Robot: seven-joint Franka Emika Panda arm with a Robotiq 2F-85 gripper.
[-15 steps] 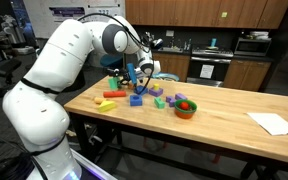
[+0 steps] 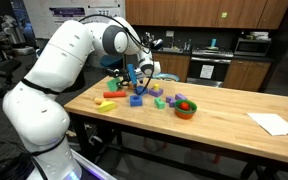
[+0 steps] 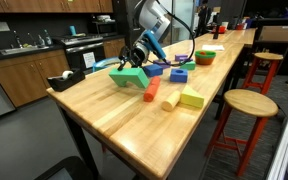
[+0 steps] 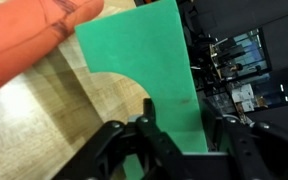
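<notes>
A green arch-shaped block [image 4: 144,45] fills the middle of the wrist view, its curved cut-out facing left. At the bottom of that view, the dark fingers of my gripper lie to either side of the block's green face. Whether they press on it cannot be made out. In exterior view 2 the green block [image 3: 128,78] sits at the table's left part, directly under the gripper [image 3: 135,62]. Exterior view 1 shows the green block [image 2: 114,84] only small, partly behind the arm.
Close by lie a red block [image 3: 151,90], a yellow cylinder [image 3: 171,97] and a yellow block [image 3: 192,97]. Blue blocks [image 2: 136,100] and a green bowl [image 2: 185,110] with red items stand farther right. White paper [image 2: 275,124] lies on the mostly clear right end.
The arm and blocks look nearly the same across the last second in exterior view 1; any motion of the fingers is too small to see.
</notes>
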